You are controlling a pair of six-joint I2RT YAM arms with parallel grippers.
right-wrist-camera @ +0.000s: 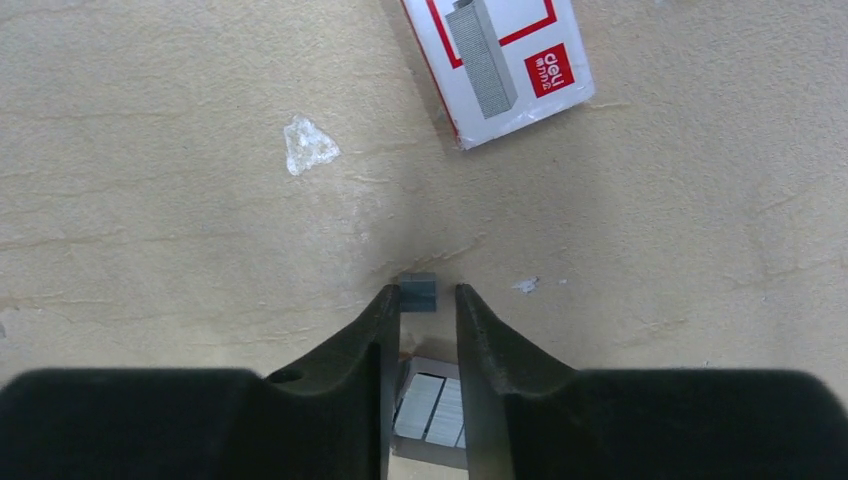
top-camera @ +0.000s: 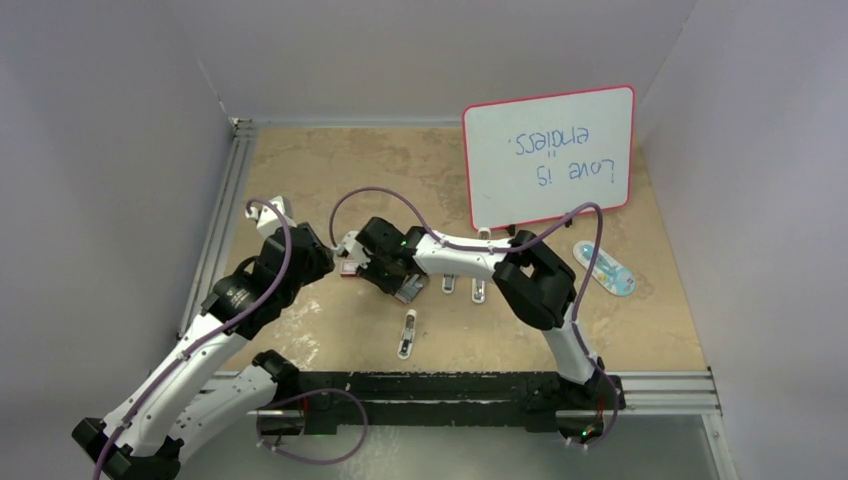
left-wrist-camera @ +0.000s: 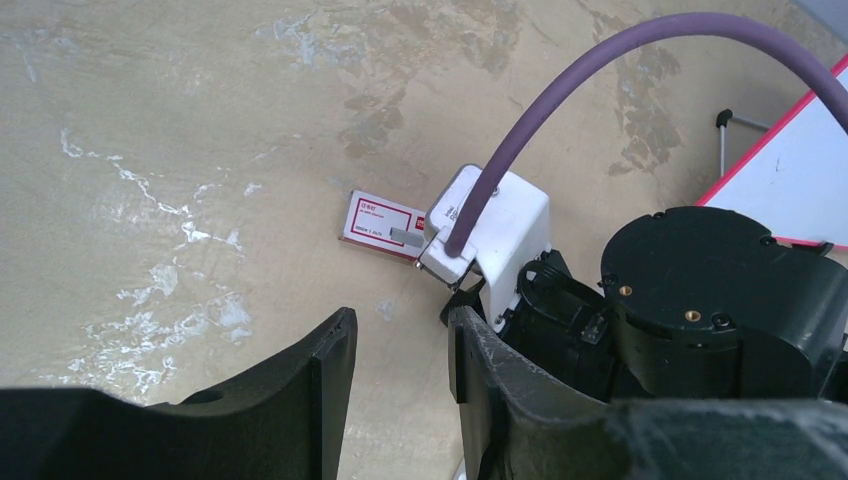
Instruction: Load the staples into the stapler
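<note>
In the right wrist view, a small dark grey staple piece (right-wrist-camera: 418, 292) shows between the tips of my right gripper, close to the left fingertip, with a gap on the other side. Whether it touches that finger I cannot tell. In front of it, a grey tray of staple strips (right-wrist-camera: 432, 412) is partly covered by the fingers. The white and red staple box (right-wrist-camera: 515, 60) lies farther off. My left gripper stands open and empty, away from the box. A small white stapler (top-camera: 407, 335) rests on the table at the front.
More slim white items (top-camera: 478, 290) lie right of the right gripper. A whiteboard (top-camera: 550, 155) stands at the back right, and a blue patterned case (top-camera: 605, 268) is at the far right. Purple cables loop over both arms. The back left of the table is clear.
</note>
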